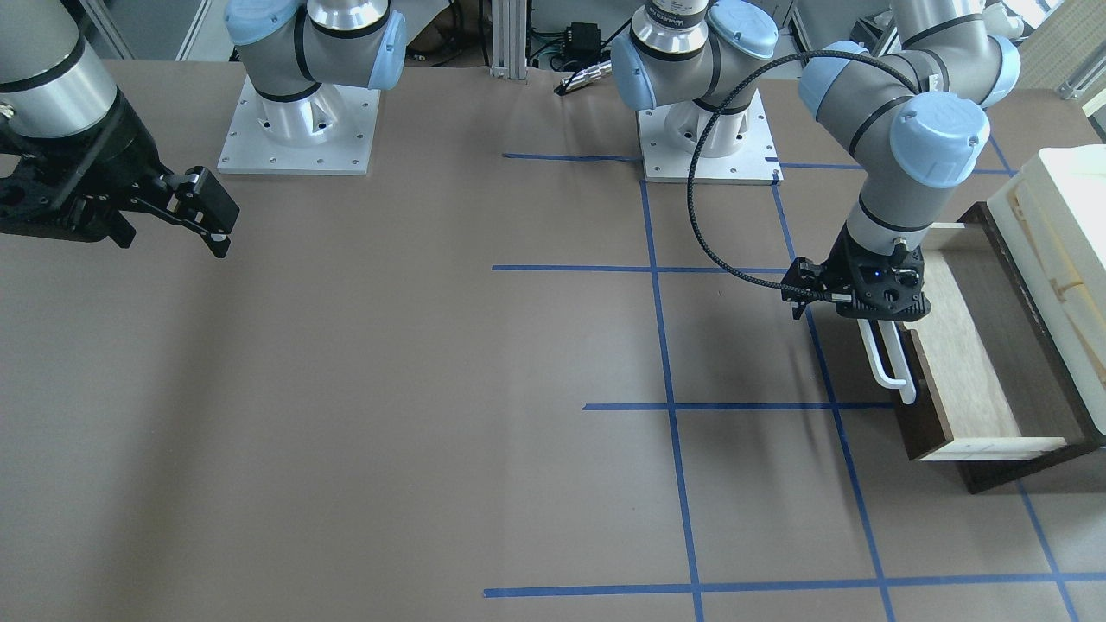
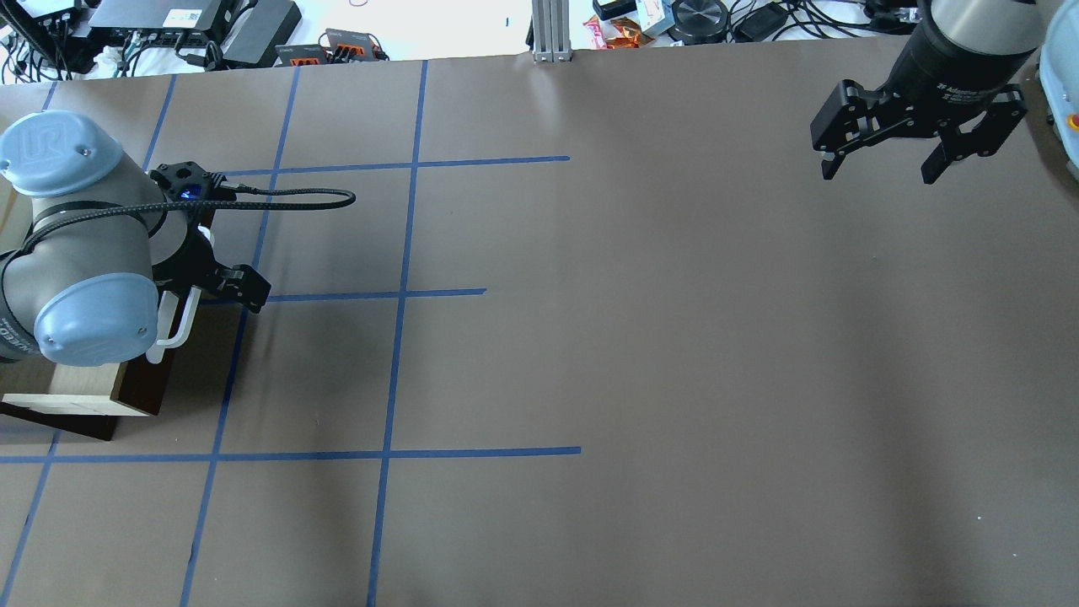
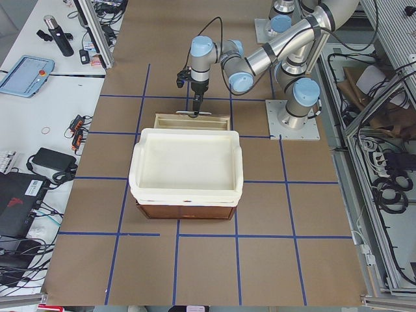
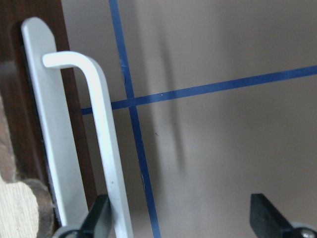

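Note:
A dark-fronted wooden drawer (image 1: 959, 363) is pulled partly out of a wooden box (image 1: 1052, 259) at the right of the front view. Its white bar handle (image 4: 101, 119) runs down the left of the wrist view. My gripper is over the handle, with its left finger against the bar and the other standing well apart over the floor, so the fingers are open. In the front view the gripper (image 1: 845, 301) sits just above the handle; the top view shows it at the drawer's outer face.
A cream tray (image 3: 186, 166) lies on top of the box. Other arms stand at the back and at the side, one with a black gripper (image 2: 920, 131). The taped floor in front of the drawer is clear.

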